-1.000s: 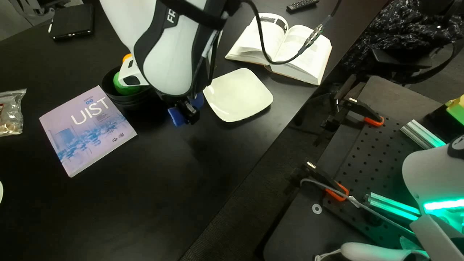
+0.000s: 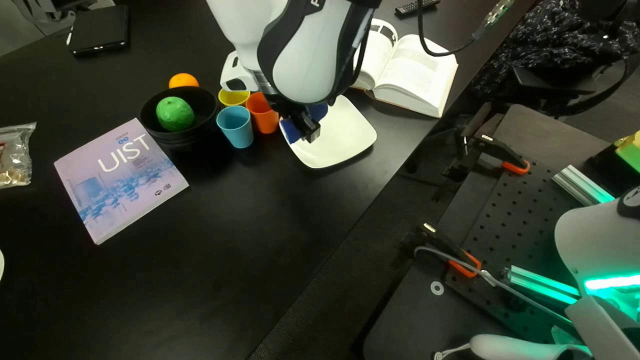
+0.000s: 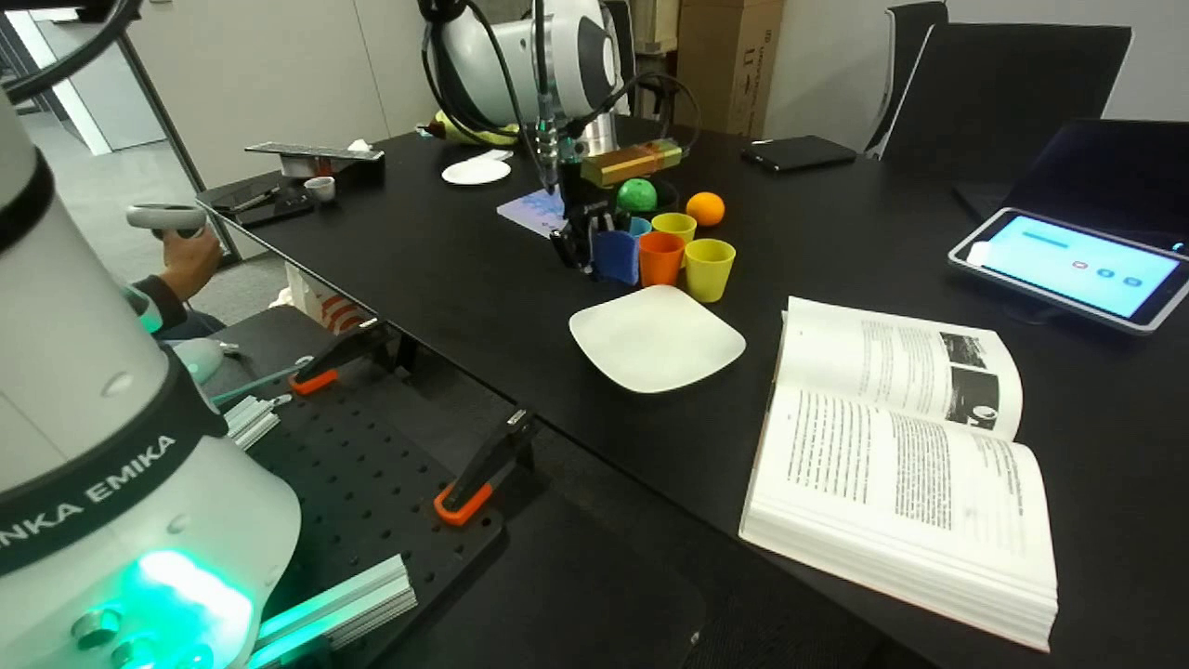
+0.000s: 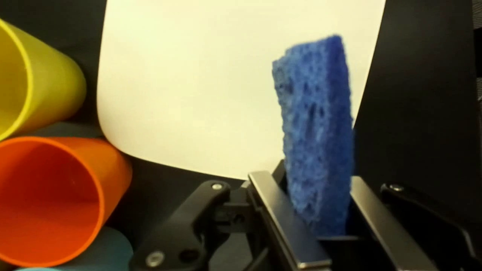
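Observation:
A blue sponge [image 4: 316, 131] is pinched between the metal fingers of my gripper, one face against each finger, its far end jutting forward. Under and ahead of it in the wrist view lies a white square plate [image 4: 194, 81], empty where it shows. From exterior view 1, the gripper [image 2: 309, 129] hangs over the plate's near-left corner, with the sponge [image 2: 292, 131] partly hidden by the fingers. In exterior view 2 the sponge [image 3: 615, 255] appears beyond the plate [image 3: 658, 340], in front of the blue cup.
Orange [image 2: 262, 113], blue [image 2: 235, 126] and yellow [image 3: 710, 268] cups crowd the plate's left side. Black bowls [image 2: 207, 111] hold a green fruit [image 2: 174, 114]; an orange [image 2: 183, 80] lies behind. An open book [image 2: 414, 72] sits beyond the plate. The table's front is clear.
My arm has swung right in exterior view 1, carrying the sponge from left of the plate to over its corner. The cups, hidden behind the arm before, now show.

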